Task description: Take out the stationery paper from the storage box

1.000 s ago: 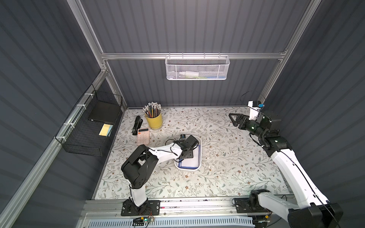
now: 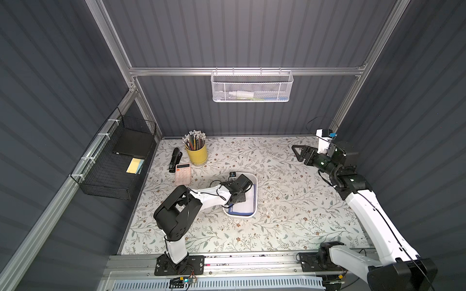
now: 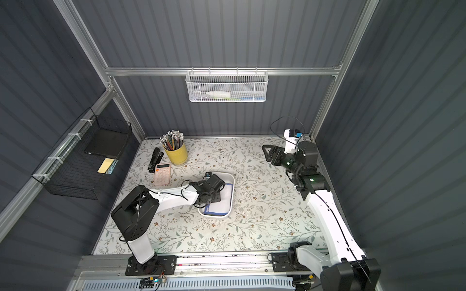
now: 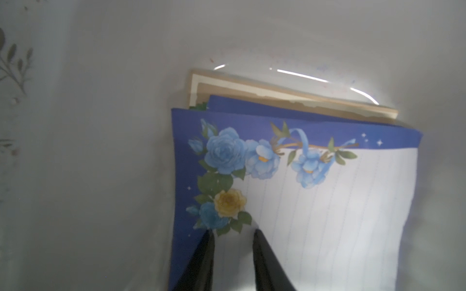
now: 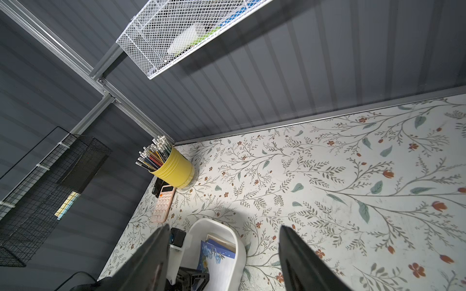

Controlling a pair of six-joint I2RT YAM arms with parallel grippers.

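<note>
A white storage box on the patterned table holds a stack of stationery paper, blue-bordered with flowers, over a tan sheet. My left gripper is down inside the box over the top sheet; its two fingertips stand a little apart, near the flowered border, and whether they touch the paper is unclear. In the top views the left arm hides part of the box. My right gripper stands open and empty, raised over the table's right side.
A yellow pencil cup, black stapler and pink calculator stand behind the box at left. A black wire basket hangs on the left wall, a white mesh basket at the back. The table's middle right is clear.
My left arm has shifted very slightly within the box area. The right arm and the objects look unchanged.
</note>
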